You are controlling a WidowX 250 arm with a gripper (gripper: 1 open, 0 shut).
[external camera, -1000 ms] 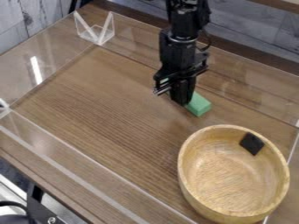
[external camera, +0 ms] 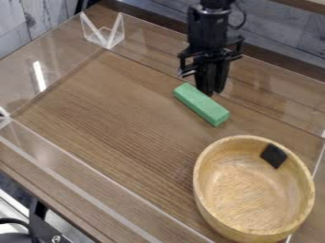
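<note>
A green rectangular block lies at an angle on the wooden table, right of centre. Above and behind it is my black gripper, raised and apart from the block. It is shut, with nothing showing between its fingers.
A large round tan tub with a black patch on its rim fills the lower right. A clear plastic V-shaped piece stands at the back left near the table's edge. The left and middle of the table are otherwise clear.
My gripper has moved back, away from the green block, which it was over a second ago. The block is now uncovered.
</note>
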